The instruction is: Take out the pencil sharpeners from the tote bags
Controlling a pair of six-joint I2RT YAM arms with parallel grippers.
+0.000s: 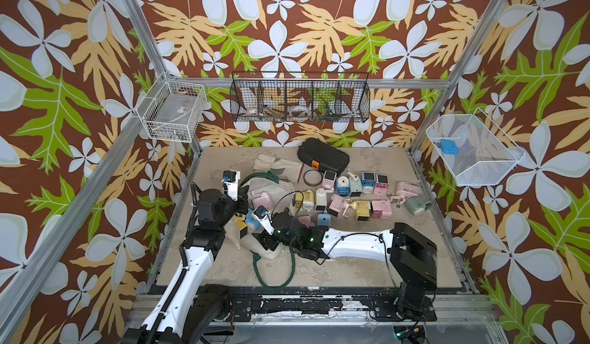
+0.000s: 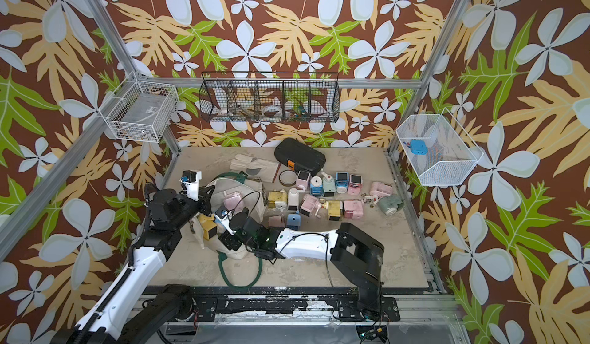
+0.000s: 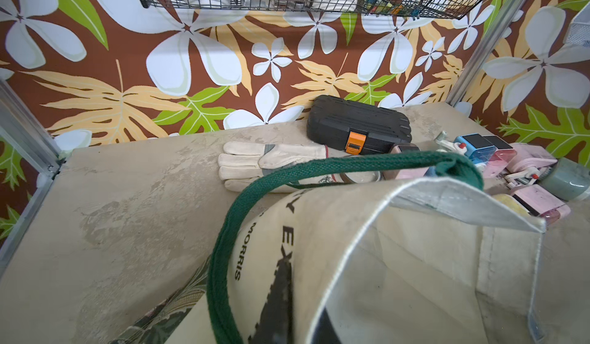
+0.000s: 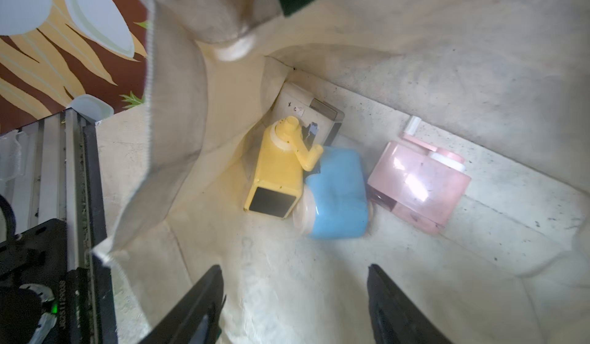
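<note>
The cream tote bag (image 3: 418, 258) lies with its mouth spread, a green handle (image 3: 230, 239) looped over the rim. My left gripper is shut on the bag's rim, one dark finger to each side of the cloth. Inside the bag, the right wrist view shows a yellow sharpener (image 4: 276, 172), a blue one (image 4: 338, 196), a pink one (image 4: 421, 184) and a grey-white one (image 4: 301, 107) partly hidden behind the yellow. My right gripper is inside the bag's mouth, fingers apart, nothing between them, short of the sharpeners.
Several sharpeners stand on the table right of the bag, among them a yellow one (image 1: 362, 210). Behind lie gloves (image 1: 276, 167), a tape ring (image 1: 312, 177) and a black case (image 1: 322, 156). A white basket (image 1: 476, 153) holding a blue item hangs at right. The table's front right is clear.
</note>
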